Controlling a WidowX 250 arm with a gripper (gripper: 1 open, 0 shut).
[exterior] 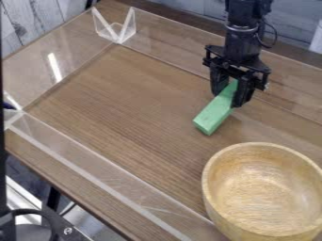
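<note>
My black gripper (236,77) is at the upper right of the camera view, shut on a green oblong object (216,115). The object slants down and to the left from the fingers over the wooden table (107,104). Its upper end is partly hidden by the gripper.
A large tan round bowl (270,193) fills the lower right. A small white wire-like item (115,24) stands near the back left. Dark equipment (28,226) sits at the bottom left corner. The middle and left of the table are clear.
</note>
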